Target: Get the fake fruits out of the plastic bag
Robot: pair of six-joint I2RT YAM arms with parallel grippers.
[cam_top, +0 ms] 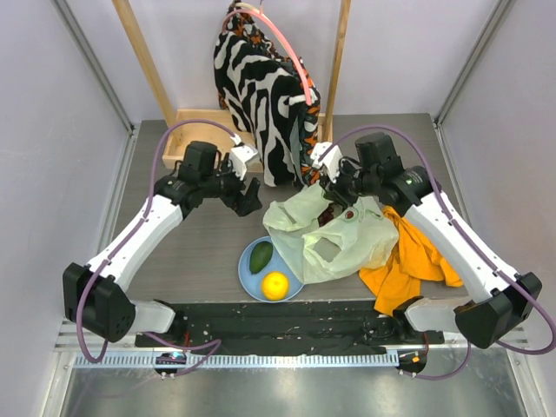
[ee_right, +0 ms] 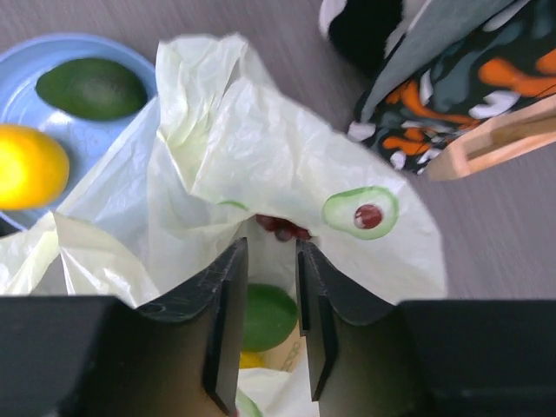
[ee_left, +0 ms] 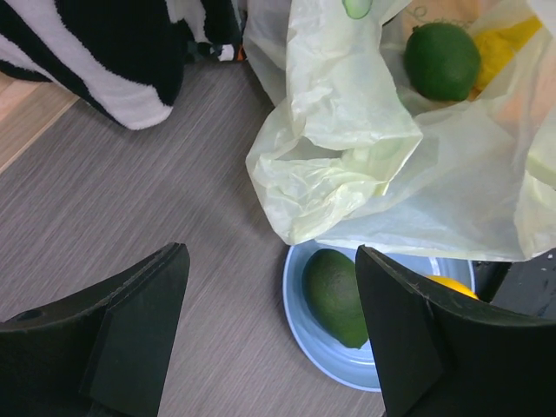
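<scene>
The pale green plastic bag [cam_top: 300, 213] lies crumpled in the middle of the table, its mouth partly spread. Inside it, the right wrist view shows a green fruit [ee_right: 269, 320], a bit of yellow and some dark red fruit [ee_right: 282, 228]. A blue plate [cam_top: 248, 287] holds a dark green avocado [cam_top: 261, 256] and a yellow fruit [cam_top: 274, 285]. My right gripper is over the bag's mouth, a narrow gap between its fingers; whether they touch the red fruit cannot be told. My left gripper is open and empty, left of the bag.
An orange cloth [cam_top: 413, 261] lies at the right, partly under the bag. At the back, a wooden stand [cam_top: 187, 122] carries a zebra-patterned cloth [cam_top: 265, 95] that hangs close to both grippers. Bare table shows at the left.
</scene>
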